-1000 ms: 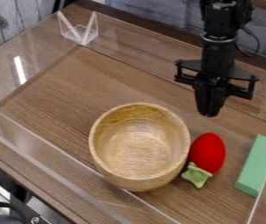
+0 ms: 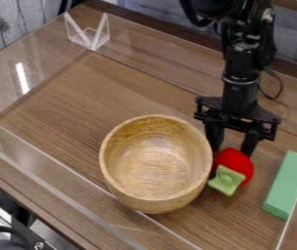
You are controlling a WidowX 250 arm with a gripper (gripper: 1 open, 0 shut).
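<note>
My black gripper (image 2: 234, 139) reaches down from the top right to the upper edge of a red, rounded object with a green leafy top (image 2: 233, 167), right of a wooden bowl (image 2: 151, 154). The fingertips are at or just over the red object; whether they touch it, or how far they are open, I cannot tell.
A mint green block (image 2: 284, 186) lies at the right. A small clear plastic holder (image 2: 89, 34) stands at the back left. The wooden table (image 2: 73, 98) is clear at the left.
The gripper has moved down and toward the front, onto the red object's upper edge. The bowl and green block have not moved.
</note>
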